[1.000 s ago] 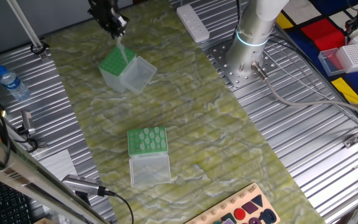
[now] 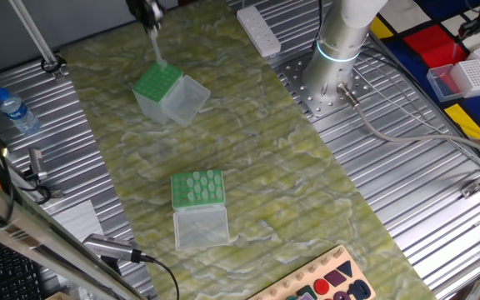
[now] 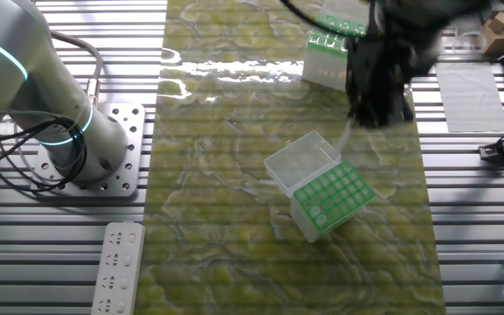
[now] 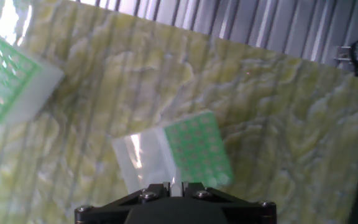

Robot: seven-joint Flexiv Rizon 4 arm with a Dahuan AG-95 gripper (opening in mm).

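Observation:
A slim translucent tip (image 2: pixel 157 48) hangs pointing down from my gripper (image 2: pixel 152 27), which is shut on its upper end. Below it stands a box with a green rack (image 2: pixel 158 82) and its clear lid (image 2: pixel 187 100) folded open. From exterior view 2, the blurred gripper (image 3: pixel 376 118) and the pale tip (image 3: pixel 345 136) are beside the green rack (image 3: pixel 332 194); a pale round spot shows near one corner of its grid. In the wrist view the gripper's fingers meet around something whitish, with the green rack (image 4: pixel 197 149) just beyond. Whether the tip touches the rack cannot be told.
A second open box (image 2: pixel 198 190), holding several translucent tips, stands farther along the green mat. A wooden shape board (image 2: pixel 319 279) lies at the mat's end. A power strip (image 2: pixel 258 32) and a bottle (image 2: pixel 17 112) flank the mat, whose middle is clear.
Over the last second my gripper has shifted slightly left and up in exterior view 1. The tip has moved with it, hanging more upright and nearer the rack's back edge. Both boxes stayed put.

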